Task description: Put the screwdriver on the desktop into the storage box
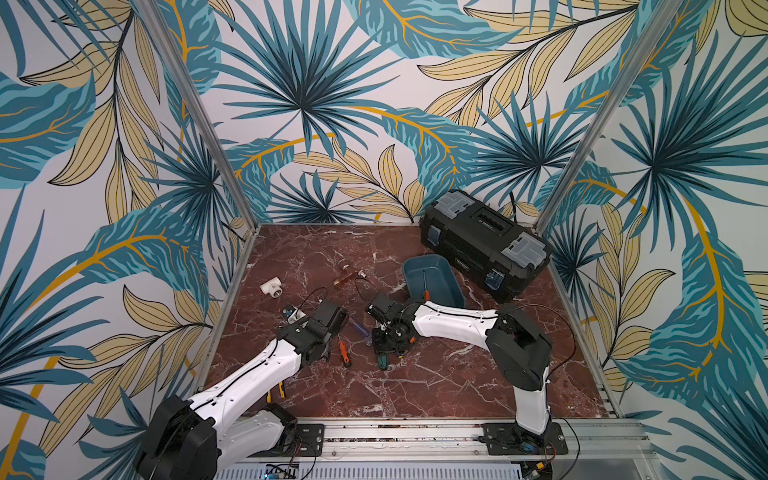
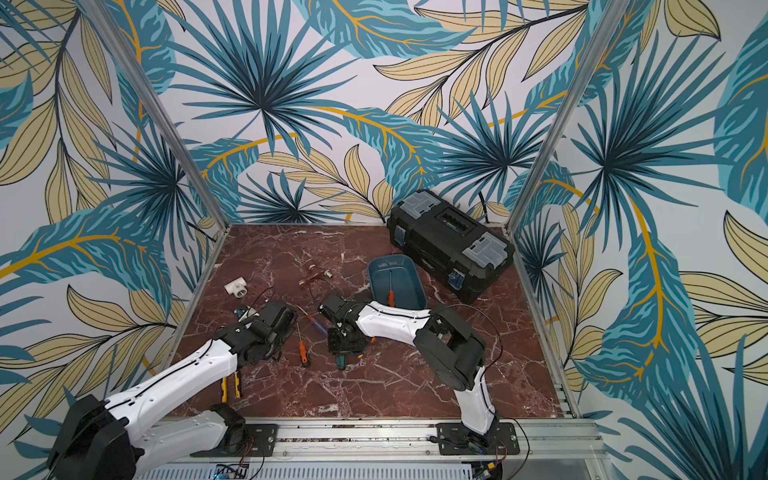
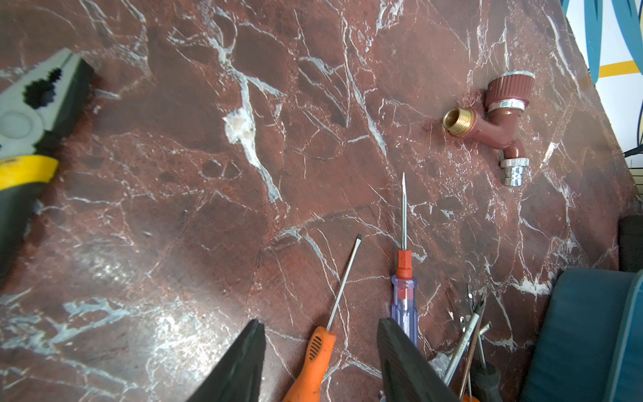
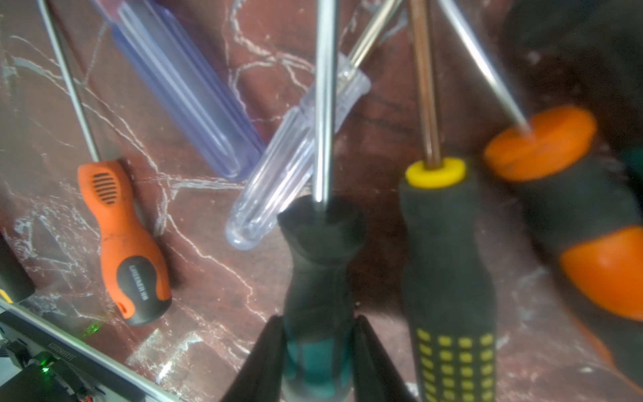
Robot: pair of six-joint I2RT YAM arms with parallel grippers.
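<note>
My right gripper is low over a screwdriver with a black and teal handle (image 4: 318, 268), its fingertips either side of the handle; whether they grip it is unclear. Beside it lie screwdrivers with yellow-black (image 4: 442, 268), orange-black (image 4: 589, 268), clear (image 4: 268, 201) and purple (image 4: 187, 100) handles. My left gripper hangs open above an orange screwdriver (image 3: 309, 375), nothing seen held. A teal box (image 2: 405, 280) with one screwdriver inside stands behind the right gripper.
A black toolbox (image 1: 472, 248) fills the back right. Pliers (image 3: 20, 207), a brass-fitted valve (image 3: 502, 124) and a white pipe fitting (image 2: 237, 287) lie on the marble top, whose back left is fairly clear.
</note>
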